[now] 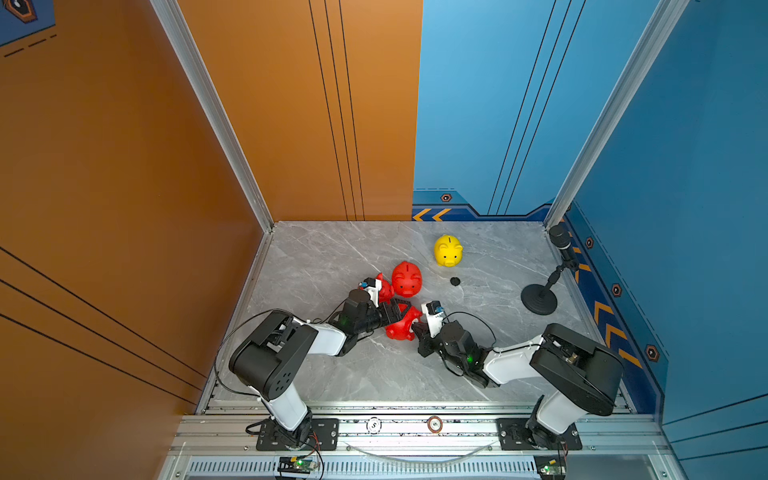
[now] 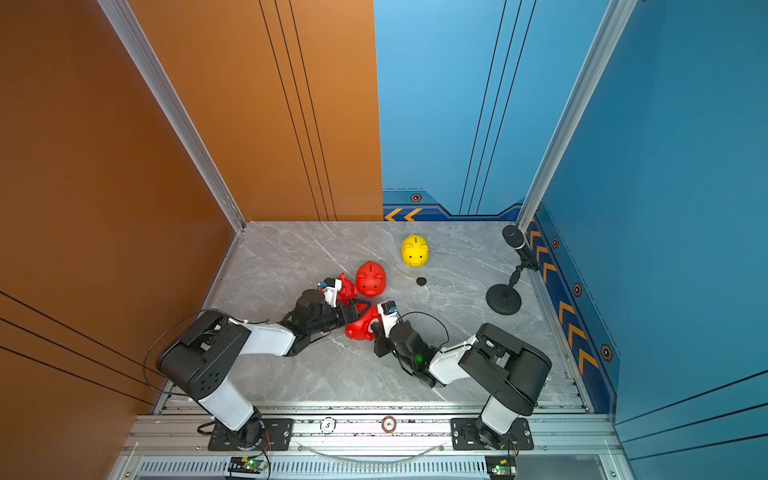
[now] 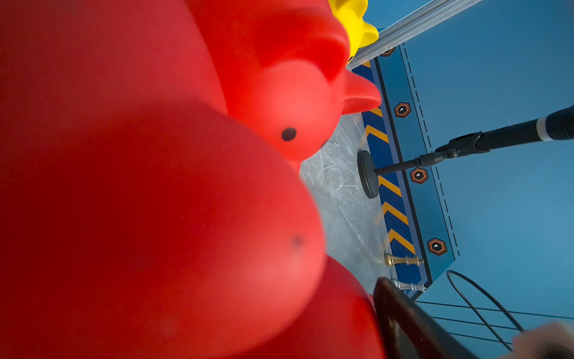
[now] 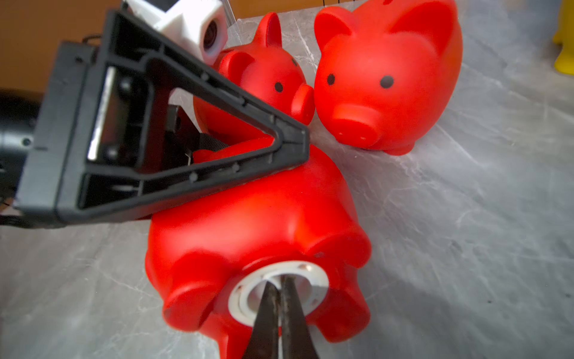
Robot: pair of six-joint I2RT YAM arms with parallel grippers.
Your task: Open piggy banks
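A red piggy bank (image 4: 251,215) lies on its side, underside toward my right gripper, showing a white-ringed opening (image 4: 242,299). My right gripper is shut, its fingertips at or in that opening, nothing seen between them. My left gripper (image 1: 396,312) is open over that piggy bank's upper side; one finger shows in the right wrist view. Behind stand an upright red piggy bank (image 4: 412,89) and another red one (image 4: 251,71) beside it, partly hidden by the left gripper in the top views.
A yellow piggy bank (image 1: 448,252) stands at the back. A small black disc (image 1: 454,281) lies on the table (image 1: 488,264) before it. A black microphone stand (image 1: 539,300) is at the right. Free room lies at the back left and middle right.
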